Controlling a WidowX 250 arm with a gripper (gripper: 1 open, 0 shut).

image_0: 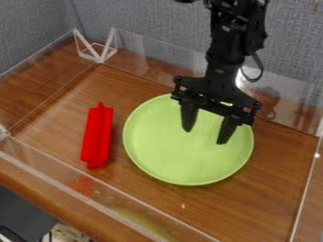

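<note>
A large green plate [177,151] lies on the wooden table. My black gripper [207,129] hangs over the plate's back right part, open, with nothing between its fingers. A red elongated object [97,134] lies to the left of the plate, apart from it.
Clear low walls edge the table [267,202]. A clear corner brace stands at the back left corner. Grey padded walls rise behind. The left part of the table is mostly clear.
</note>
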